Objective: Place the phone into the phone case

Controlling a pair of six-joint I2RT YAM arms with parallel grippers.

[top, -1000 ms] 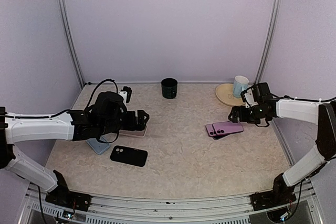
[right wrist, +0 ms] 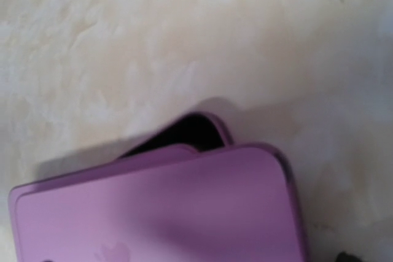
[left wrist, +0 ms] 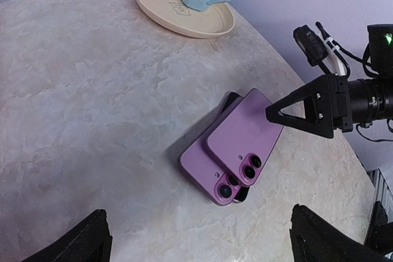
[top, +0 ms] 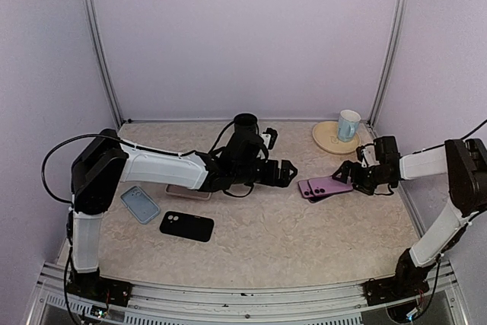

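Observation:
On the right side of the table lie two overlapping purple phone-shaped pieces, the upper one (top: 331, 185) offset on the lower one (top: 305, 189); which is phone and which is case I cannot tell. A dark-faced piece (left wrist: 241, 196) pokes out beneath them. In the right wrist view the top purple piece (right wrist: 166, 213) fills the bottom. My right gripper (top: 351, 177), open, hovers by the stack's right end, its finger (left wrist: 307, 99) close to the upper piece. Left of the stack my open left gripper (top: 279, 173) hangs over the table, empty between its fingers.
A black phone-like piece (top: 186, 226) and a blue-grey one (top: 141, 205) lie at front left; a pinkish one (top: 188, 192) is partly under my left arm. Behind stand a black mug (top: 245, 120) and a round wooden plate (top: 323, 138) bearing a light-blue mug (top: 348, 125). The front middle is bare.
The left arm has swung far to the right, from over the left-hand pieces towards the purple stack. My right gripper has shifted slightly. The purple pieces look unmoved.

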